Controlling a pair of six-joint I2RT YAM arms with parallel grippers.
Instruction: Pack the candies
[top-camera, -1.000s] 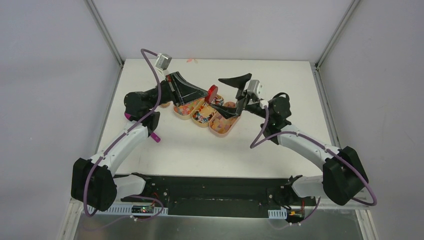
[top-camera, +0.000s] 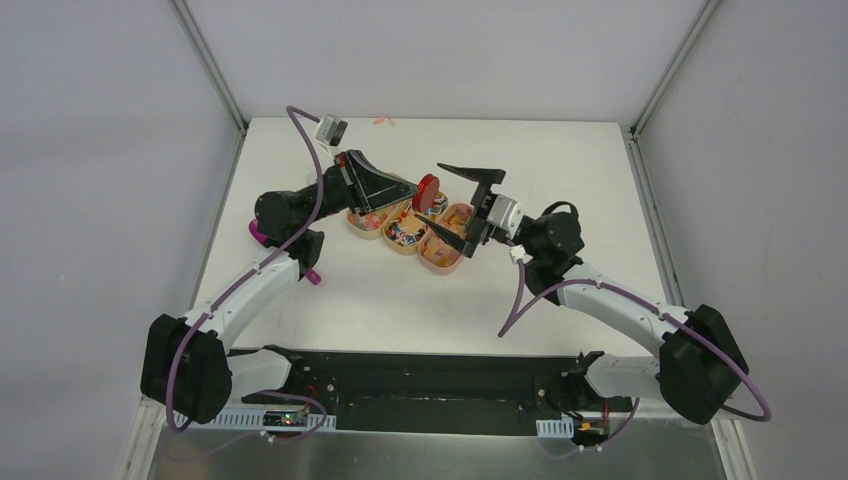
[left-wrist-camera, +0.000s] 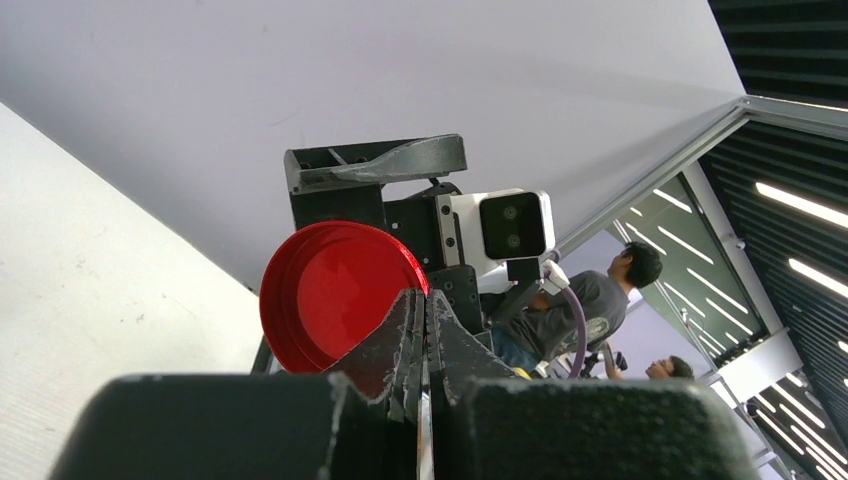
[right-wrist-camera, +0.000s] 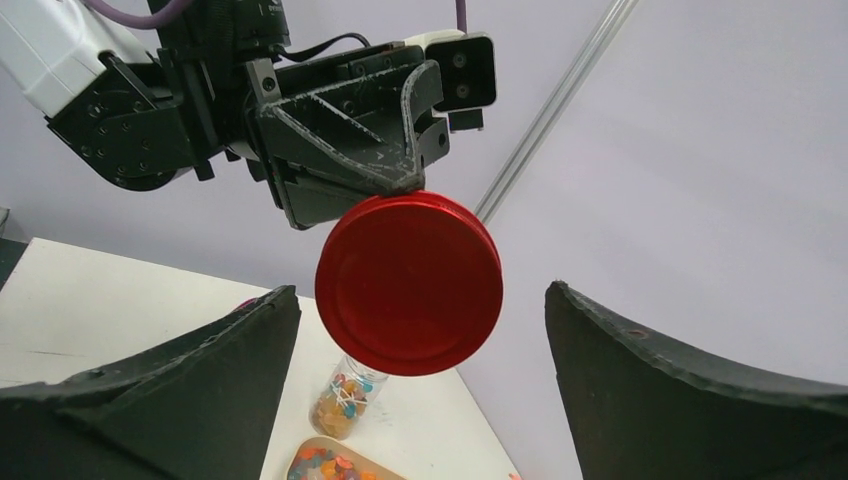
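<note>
My left gripper (top-camera: 416, 188) is shut on the rim of a round red lid (top-camera: 426, 193), holding it upright above the table. In the left wrist view the lid's hollow side (left-wrist-camera: 345, 295) shows beside the closed fingertips. My right gripper (top-camera: 429, 191) is open and faces the lid. The right wrist view places the lid's flat red face (right-wrist-camera: 410, 285) between the two spread fingers, with a visible gap on each side. Candies lie in open tan containers (top-camera: 421, 262) below the grippers. A clear jar (right-wrist-camera: 345, 398) of candies stands on the table, its top hidden by the lid.
A magenta stick-like object (top-camera: 313, 276) lies partly under the left arm. Small pinkish marks or pieces (top-camera: 384, 120) are at the table's back edge. The table (top-camera: 560, 155) is bare at the right and along the front.
My right gripper has turned and shifted a little, so its fingers now stand on either side of the lid. The left arm has moved slightly right with the lid still held.
</note>
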